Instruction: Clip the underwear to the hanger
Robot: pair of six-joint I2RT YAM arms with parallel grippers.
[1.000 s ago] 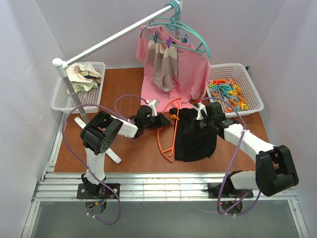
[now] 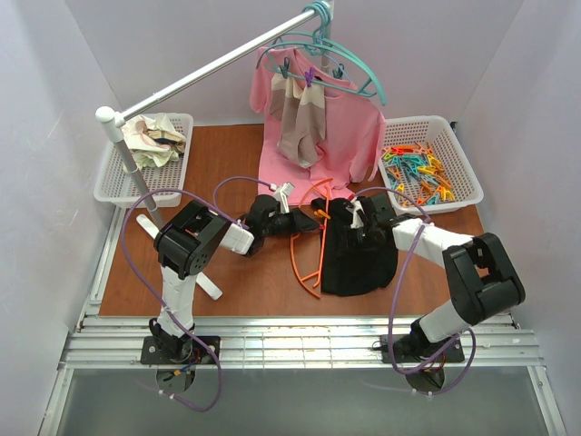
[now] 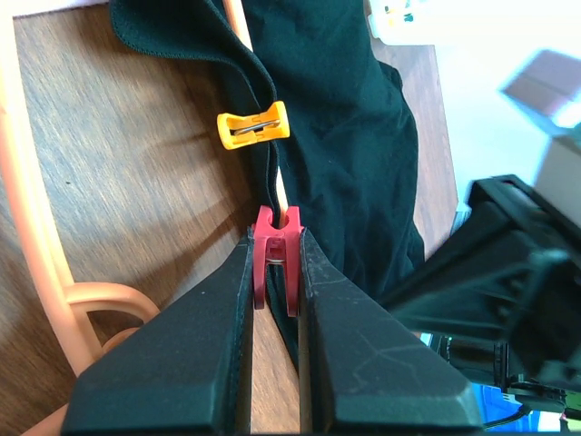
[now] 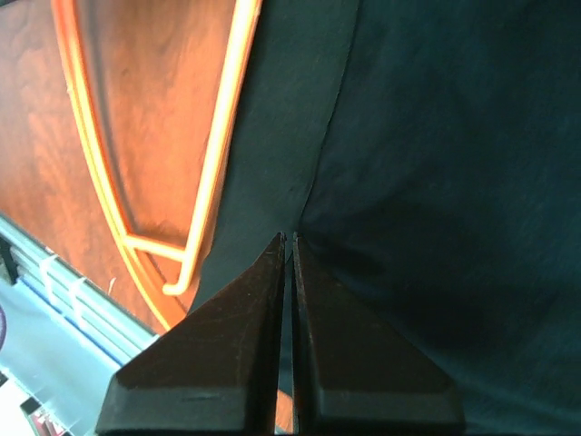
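The black underwear (image 2: 359, 268) lies spread on the table along an orange hanger (image 2: 296, 268); in the left wrist view a yellow clip (image 3: 254, 127) grips its edge on the hanger bar. Just below that, my left gripper is shut on a red clip (image 3: 277, 236), right beside the bar and fabric. My right gripper is shut with nothing visible between its fingers, over the underwear (image 4: 436, 182) beside the hanger's bar (image 4: 218, 136).
A basket of coloured clips (image 2: 422, 173) stands at the right, a basket with cloth (image 2: 150, 145) at the left. Pink shirt (image 2: 272, 163) and other garments hang on teal hangers from the rack (image 2: 209, 64). A white bar (image 2: 209, 286) lies front left.
My right arm has shifted toward the front and left over the underwear. My left arm has stayed almost still.
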